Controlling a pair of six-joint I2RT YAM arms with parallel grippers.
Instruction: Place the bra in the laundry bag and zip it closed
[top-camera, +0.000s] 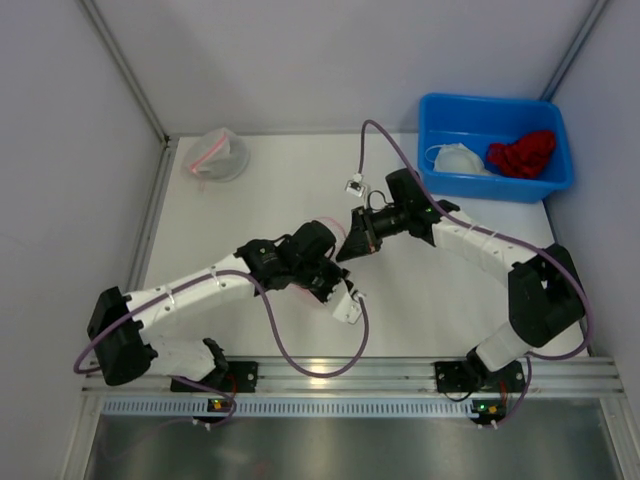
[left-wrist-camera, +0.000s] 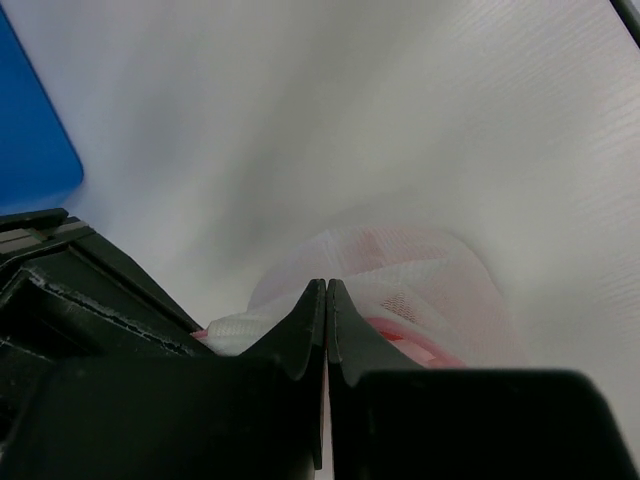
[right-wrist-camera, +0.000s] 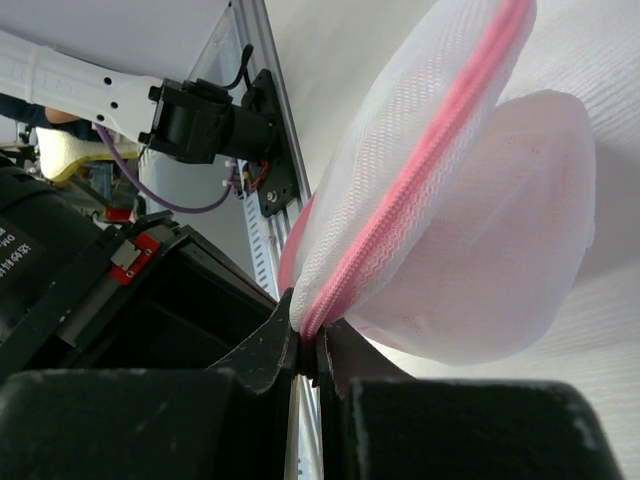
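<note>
A white mesh laundry bag with pink trim is bunched at the table's centre, largely hidden under both arms in the top view. My right gripper is shut on the bag's pink zipper edge, which rises diagonally in the right wrist view. My left gripper is shut over the bag, close beside the right gripper; nothing clearly shows between its fingertips. No bra can be clearly made out in the bunched bag.
A blue bin at the back right holds a red cloth and a white item. Another pink-trimmed mesh bag lies at the back left. The back middle and front right of the table are clear.
</note>
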